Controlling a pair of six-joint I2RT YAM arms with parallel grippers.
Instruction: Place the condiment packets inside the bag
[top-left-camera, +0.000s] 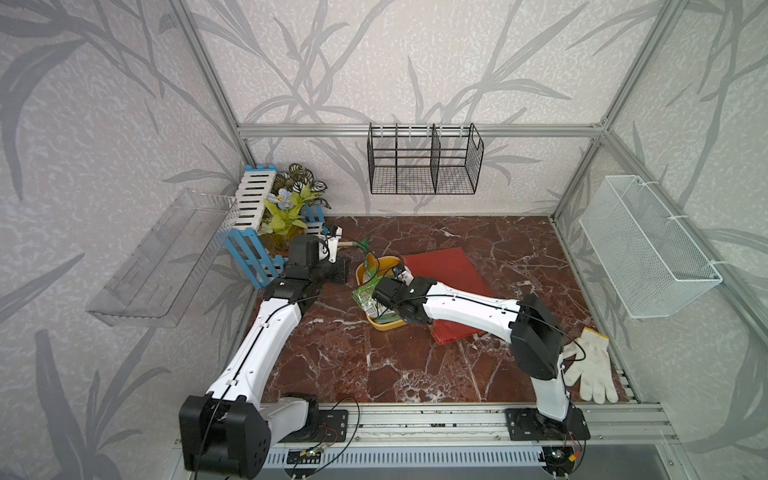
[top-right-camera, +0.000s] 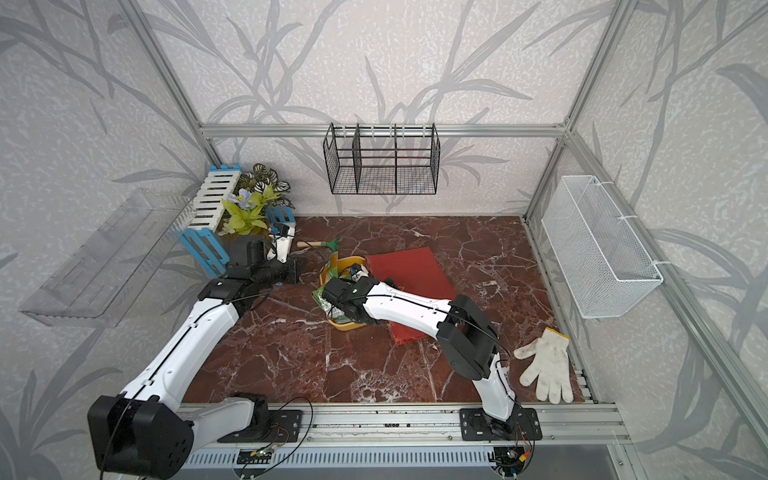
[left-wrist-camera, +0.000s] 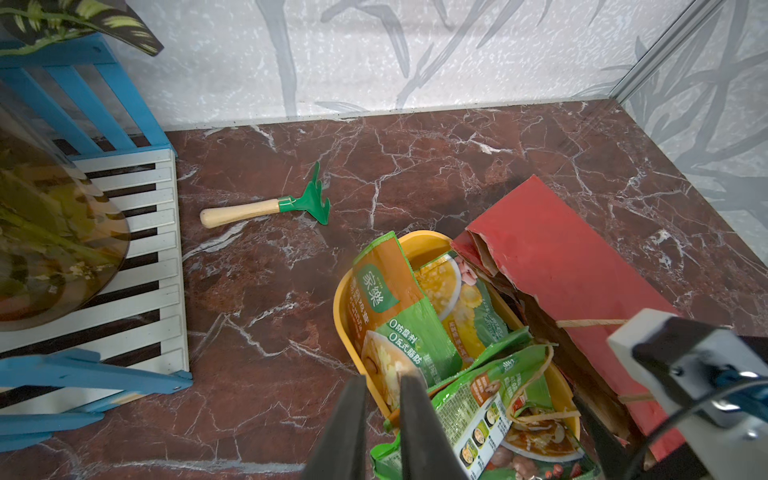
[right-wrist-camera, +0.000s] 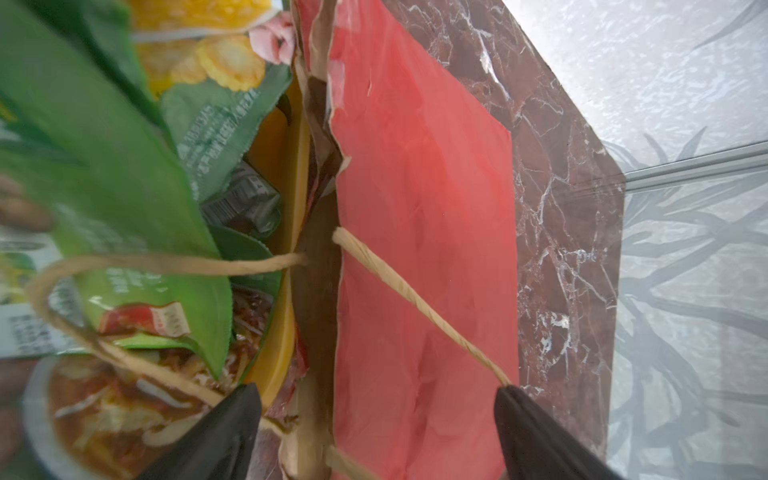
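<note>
A yellow tray holds green condiment packets. The red paper bag lies flat along its right side, with twisted paper handles. My left gripper is over the table left of and slightly behind the tray; its fingertips show dark and blurred at the bottom of the left wrist view, shut, with whatever is between them unclear. My right gripper is open, low over the tray's right rim and the bag's opening.
A slatted planter with plants stands at the back left, a small rake near it. A white glove lies at front right. Wire baskets hang on the walls. The table's back right is clear.
</note>
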